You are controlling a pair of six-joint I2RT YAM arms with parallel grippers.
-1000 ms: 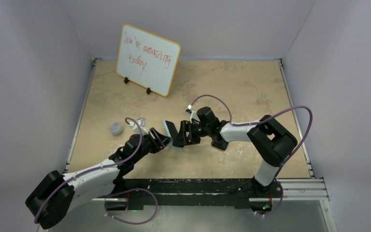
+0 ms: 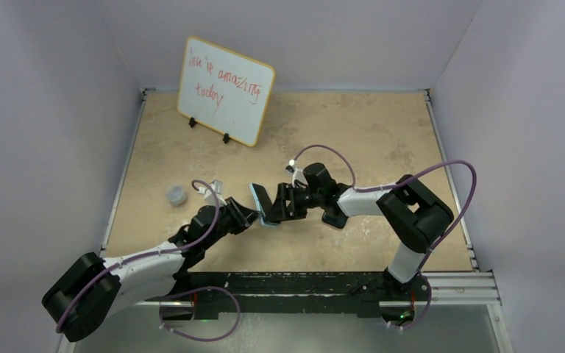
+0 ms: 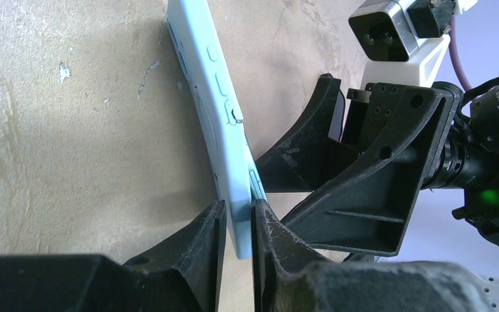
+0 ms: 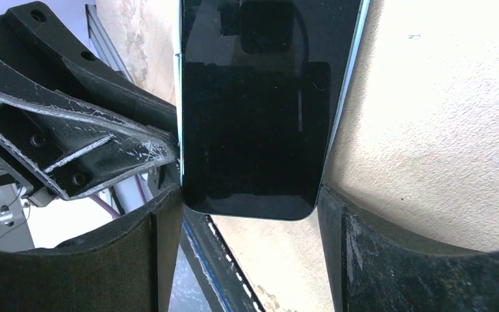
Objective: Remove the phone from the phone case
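The black phone (image 4: 253,117) in its light blue case (image 3: 211,78) stands tilted on edge at the middle front of the table. My left gripper is shut on the lower end of the case's side. My right gripper has its fingertips at either side of the phone's bottom end; whether they grip it or stand just clear cannot be told. In the top view, the two grippers face each other across the phone and case.
A dark object (image 2: 335,220) lies under the right arm. A round clear container (image 2: 176,195) sits at the left. The whiteboard (image 2: 225,90) stands at the back. The back right of the table (image 2: 368,129) is clear.
The left arm has shifted slightly, with its gripper closing at the case. The right arm and the phone look almost unchanged.
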